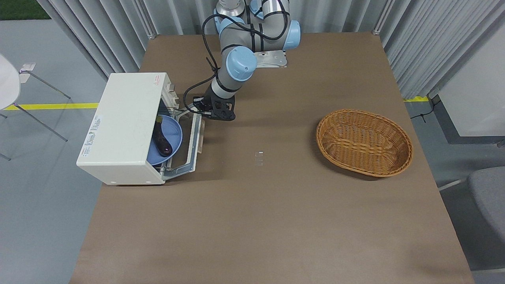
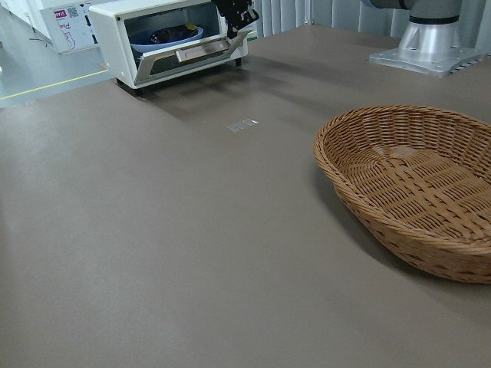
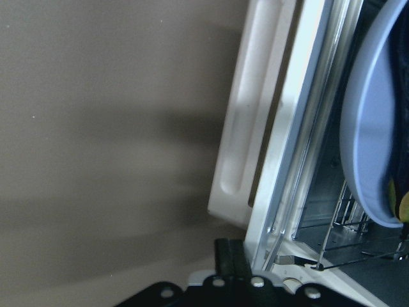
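Observation:
A white toaster oven (image 1: 120,125) stands on the left of the table with its glass door (image 1: 187,161) tilted open. Inside, a blue plate (image 1: 173,130) holds a dark eggplant (image 1: 161,142); both also show at the right of the wrist view. My gripper (image 1: 199,109) is at the door's top edge near the back end. In the wrist view its black fingers (image 3: 229,259) appear shut, pressed at or just beside the white door frame; whether they grip anything is not visible.
A wicker basket (image 1: 363,142) sits on the right of the table (image 1: 274,222). The centre and front of the table are clear. The oven stands close to the table's left edge.

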